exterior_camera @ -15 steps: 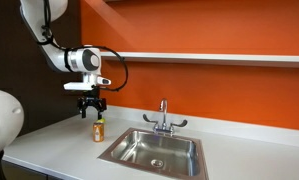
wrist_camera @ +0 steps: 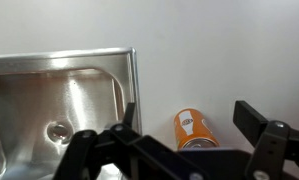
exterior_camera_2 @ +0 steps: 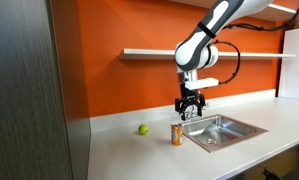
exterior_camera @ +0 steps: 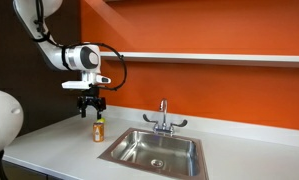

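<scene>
On the counter left of the sink stands an orange can (exterior_camera: 98, 132) with a white patch, upright. The wrist view has the same can (wrist_camera: 193, 130) at the lower middle, between the two spread fingers. My gripper (exterior_camera_2: 190, 112) is open above the counter, pointing down, with nothing between its fingers. It hangs higher than the can and apart from it. A small yellow-green round thing (exterior_camera_2: 143, 129) lies on the counter a short way from the can.
The steel sink (exterior_camera: 109, 152) with its faucet (exterior_camera: 164, 112) lies right of the can. A white shelf (exterior_camera: 219, 60) runs along the orange wall above. Counter (exterior_camera: 251, 155) to the right of the sink is bare, and a tall dark panel (exterior_camera_2: 39, 90) stands at the left.
The arm has shifted very slightly over the last second, still above the can. The can and the counter look the same.
</scene>
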